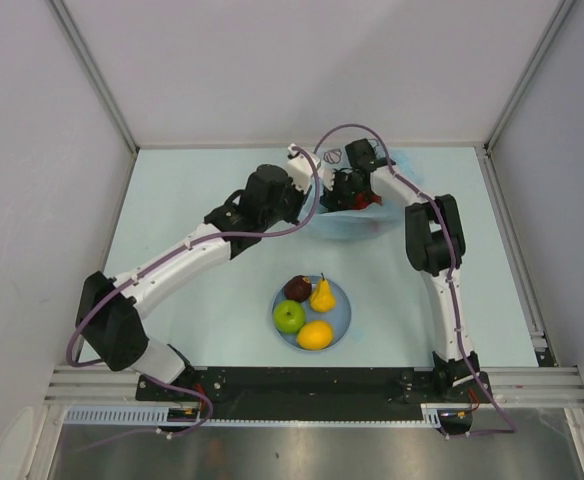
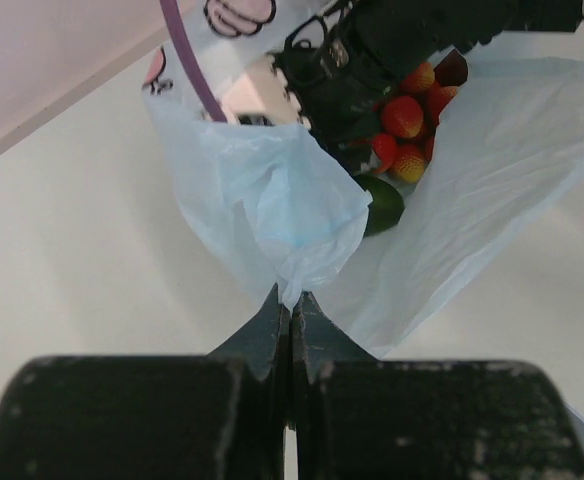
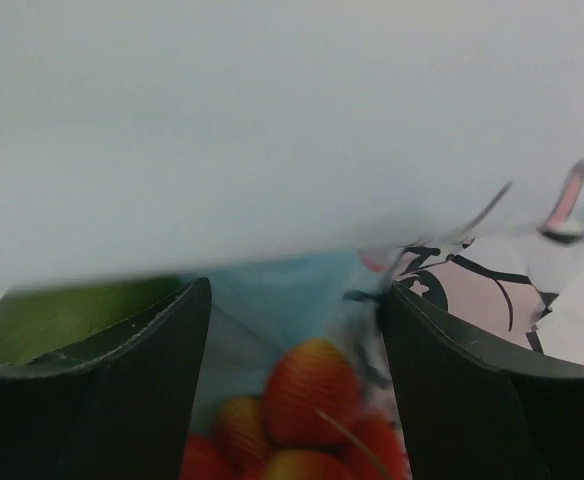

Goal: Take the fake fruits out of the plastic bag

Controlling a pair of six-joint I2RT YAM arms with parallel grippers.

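Note:
My left gripper is shut on a pinched edge of the pale blue plastic bag (image 1: 357, 225). My right gripper is open inside the bag, its fingers over red fake fruits (image 3: 312, 395) and a dark green one (image 3: 72, 320). In the left wrist view, red fruits (image 2: 402, 117) and a green fruit (image 2: 382, 205) show in the bag's opening, below the right arm.
A blue plate (image 1: 338, 310) nearer the front holds a green apple, a yellow pear, a dark purple fruit and a yellow fruit. The table is clear on both sides of the plate.

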